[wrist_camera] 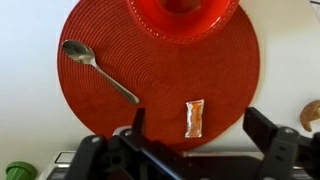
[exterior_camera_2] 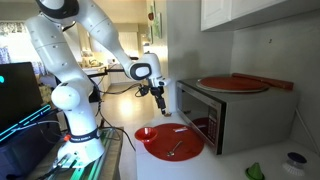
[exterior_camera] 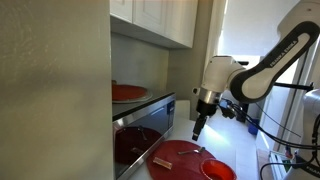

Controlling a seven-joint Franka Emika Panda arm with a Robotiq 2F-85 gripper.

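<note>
A red bowl (wrist_camera: 180, 18) sits at the top edge of the wrist view, on a round red placemat (wrist_camera: 130, 60). On the same mat lie a metal spoon (wrist_camera: 100, 70) and a small orange-and-white packet (wrist_camera: 194, 118). My gripper is open, its fingers far apart on either side of the packet in that view. Exterior view 1 has the gripper (exterior_camera: 203, 125) in the air above the mat, apart from everything. From the other side, the gripper (exterior_camera_2: 160, 102) also hangs clear above the mat, with the bowl (exterior_camera_2: 146, 134) below.
A microwave (exterior_camera_2: 205, 118) stands along the mat's side, with a red round tray (exterior_camera_2: 235, 84) on top. Green (exterior_camera_2: 255, 172) and white (exterior_camera_2: 295, 160) items lie at the counter's near right. A brown piece (wrist_camera: 311, 116) rests beside the mat.
</note>
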